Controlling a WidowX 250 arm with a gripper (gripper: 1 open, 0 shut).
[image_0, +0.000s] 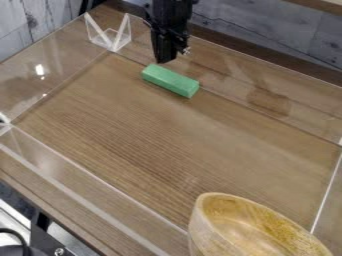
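My black gripper (170, 48) hangs at the top centre of the camera view, just behind and above a green block (171, 82) lying flat on the wooden table (147, 150). Whether the gripper is open or shut is too small and dark to tell.
A clear plastic object (110, 32) stands at the top left, left of the gripper. A large yellow container (251, 230) sits at the bottom right. The middle and front left of the table are bare.
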